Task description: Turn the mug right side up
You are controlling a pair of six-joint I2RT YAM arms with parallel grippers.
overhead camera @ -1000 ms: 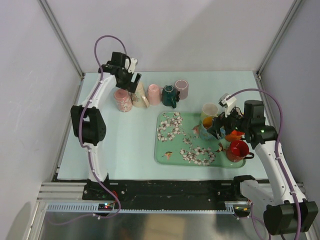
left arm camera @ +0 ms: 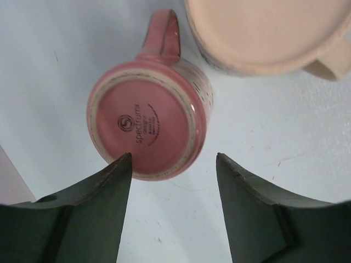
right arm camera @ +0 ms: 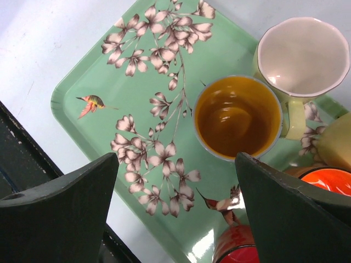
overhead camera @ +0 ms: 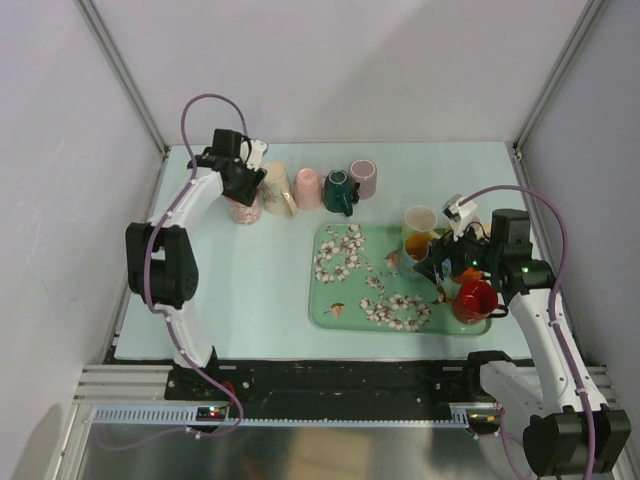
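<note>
An upside-down pink patterned mug [overhead camera: 243,211] [left arm camera: 143,121] stands at the table's back left, its base up and handle pointing away in the left wrist view. My left gripper [overhead camera: 243,180] hovers over its near edge, fingers apart with only table and mug visible between them; whether they touch the mug is unclear. My right gripper [overhead camera: 436,262] stands open above the green tray, nothing held.
A cream mug [overhead camera: 276,185], pink mug [overhead camera: 308,189], dark green mug [overhead camera: 338,190] and mauve mug [overhead camera: 363,177] line the back. The tray [overhead camera: 340,310] holds several mugs at right. The middle-left table is clear.
My left arm has moved down and left in the top view, bringing the gripper from beside the cream mug onto the pink patterned mug. The right arm is nearly still.
</note>
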